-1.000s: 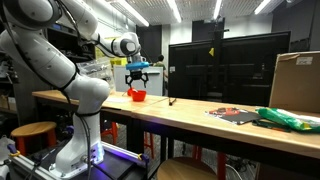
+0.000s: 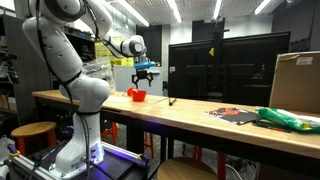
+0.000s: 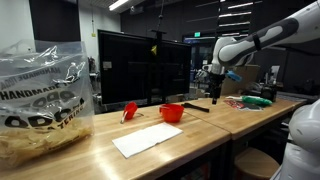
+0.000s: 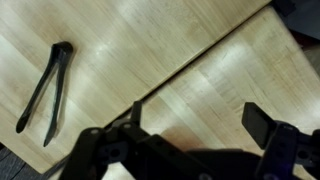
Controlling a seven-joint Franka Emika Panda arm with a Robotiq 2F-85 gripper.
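My gripper is open over the wooden table, its two black fingers wide apart with only bare tabletop between them. In exterior view 1 the gripper [image 2: 146, 76] hangs above a red bowl [image 2: 138, 96]. Exterior view 2 shows that bowl [image 3: 172, 113] on the table, to the left of and below the gripper [image 3: 213, 92]. Black tongs [image 4: 62, 60] lie at the left of the wrist view, clear of the fingers.
A red utensil or cup [image 3: 129, 109] stands left of the bowl. A white sheet [image 3: 146, 139] lies near the front, beside a large plastic bag [image 3: 42, 105]. Green packaging [image 2: 285, 119] sits at the table's far end. Mid-table is mostly free.
Over the last second my gripper has moved sideways, to the right in exterior view 1. The red bowl has stayed in place.
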